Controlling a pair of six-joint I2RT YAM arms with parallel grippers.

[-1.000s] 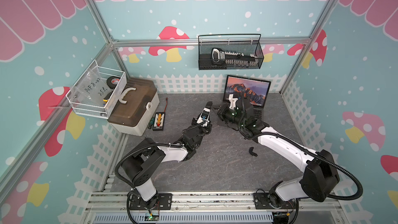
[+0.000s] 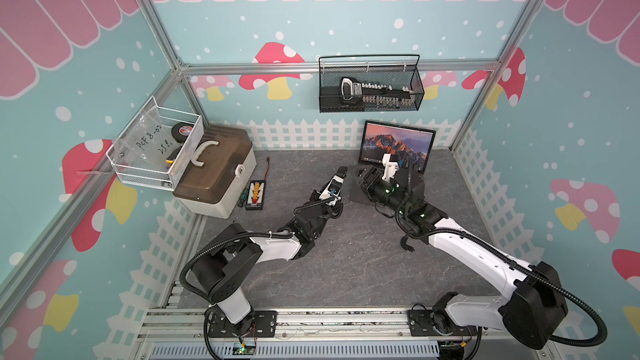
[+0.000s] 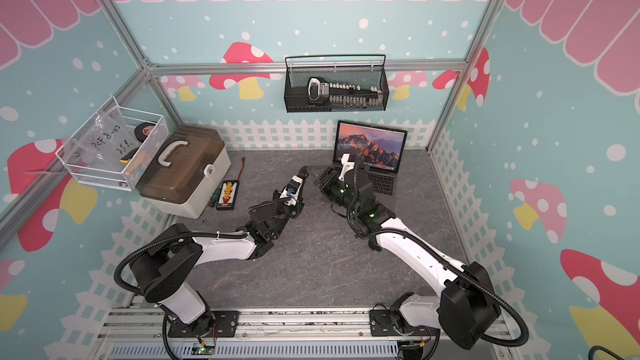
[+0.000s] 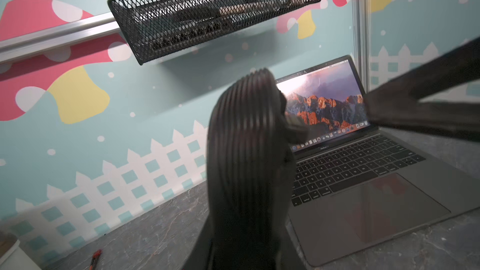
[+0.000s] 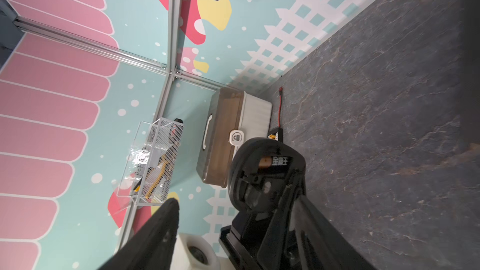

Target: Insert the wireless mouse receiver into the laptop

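Observation:
A black mouse (image 5: 267, 172) is held upright in my left gripper (image 2: 336, 182). Its underside, seen in the right wrist view, has an open compartment with a printed label inside. In the left wrist view the ribbed black body (image 4: 245, 155) of the mouse fills the middle. My right gripper faces that open underside, its blurred fingers (image 5: 157, 230) spread apart with nothing visible between them. The open laptop (image 4: 365, 210) stands behind and to the right, partly covered by the right arm in the top left view. I cannot make out the receiver.
A dark curved piece (image 2: 407, 244), perhaps the mouse cover, lies on the table below the right arm. The toolbox (image 2: 216, 170) and a small tray (image 2: 255, 196) are at the left. A black mesh basket (image 2: 370, 101) hangs on the back wall. The front middle of the table is clear.
The right gripper has shifted to the right and turned over the last second. The left gripper has moved slightly right with the mouse, which leans more to the right.

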